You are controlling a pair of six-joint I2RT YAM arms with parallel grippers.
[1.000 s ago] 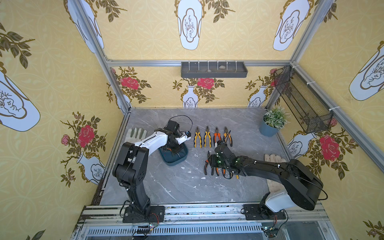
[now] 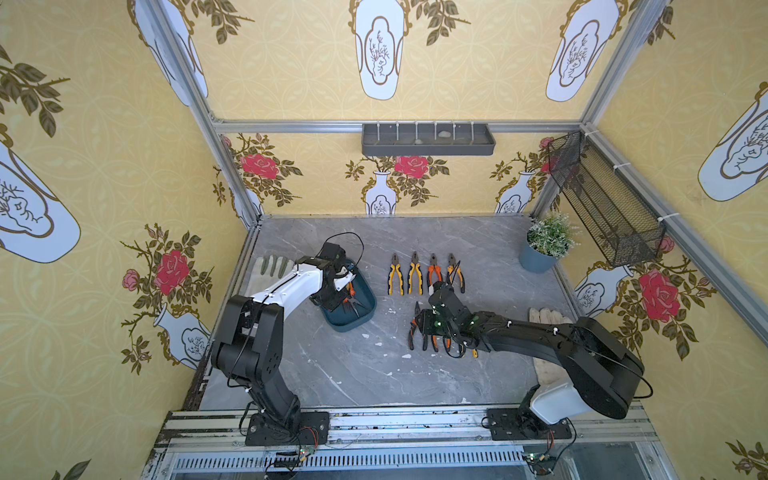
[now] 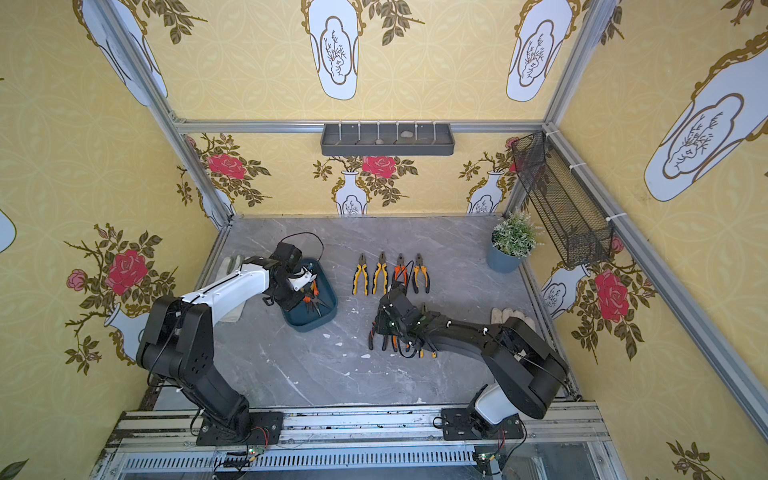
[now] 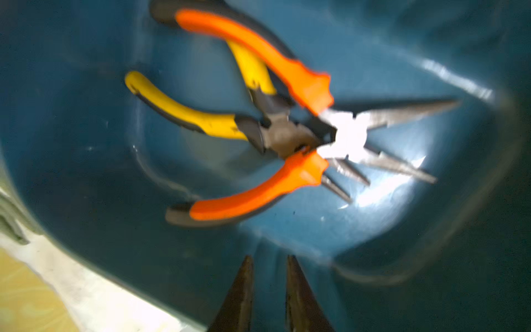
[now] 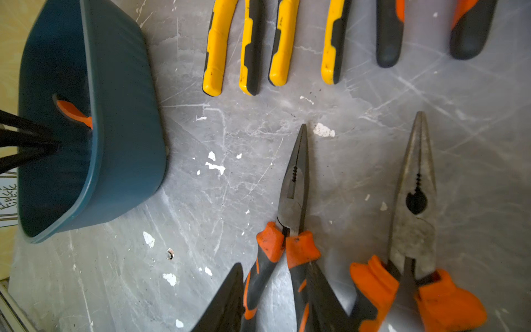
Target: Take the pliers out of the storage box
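The teal storage box (image 2: pixel 345 320) holds orange-handled pliers (image 4: pixel 249 193) lying across yellow-handled pliers (image 4: pixel 182 116). My left gripper hangs over the box, part open with a gap between its fingertips, nothing in it, beside the orange pliers' handle. My right gripper is part open, empty, above pliers on the table; orange-handled long-nose pliers (image 5: pixel 298 254) lie under its fingertips.
A row of pliers (image 2: pixel 414 272) stands out at the back centre, more lie at the front. Gloves lie at left (image 2: pixel 268 272) and right (image 2: pixel 548 360). A plant pot (image 2: pixel 537 256) sits back right.
My left arm has moved to the left over the box, uncovering more of the pliers inside. The right arm has hardly moved.
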